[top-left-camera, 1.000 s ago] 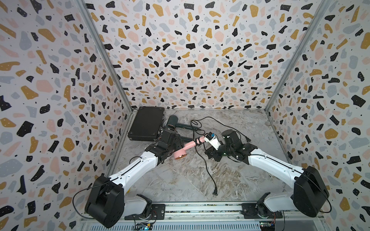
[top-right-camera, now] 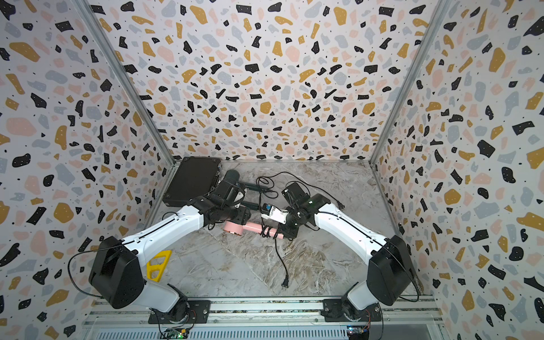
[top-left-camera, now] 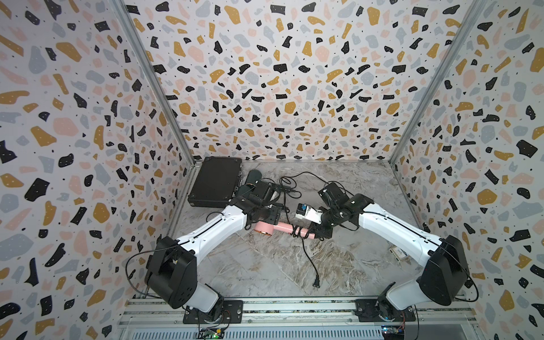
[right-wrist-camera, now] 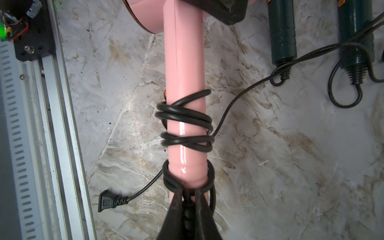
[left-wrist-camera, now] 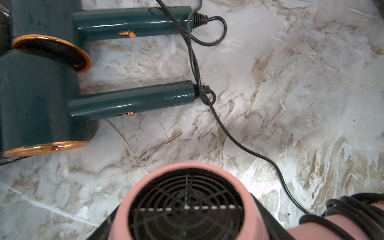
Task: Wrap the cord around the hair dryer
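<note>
The pink hair dryer [top-left-camera: 281, 227] is angled across the table's middle, its head at left. Several loops of black cord [right-wrist-camera: 188, 116] circle its handle in the right wrist view. From under the handle a cord runs out to a plug [right-wrist-camera: 107, 200]. At the dryer's head is my left gripper [top-left-camera: 271, 217], its fingers [left-wrist-camera: 106, 224] showing on both sides of the grille; whether they clamp it is hidden. My right gripper is shut at the handle's end, with the cord's ribbed black base between its fingers.
Two dark green hair dryers [left-wrist-camera: 136, 102] lie behind, their cords tangled together and close to the pink dryer. A black case [top-left-camera: 215, 181] stands at back left. Front table surface [top-left-camera: 255, 272] is mostly bare. A yellow object [top-right-camera: 158, 265] lies at left.
The pink dryer has swung: its handle end has come forward and to the right, from pointing backward to pointing slightly forward. Both arms have moved along with it.
</note>
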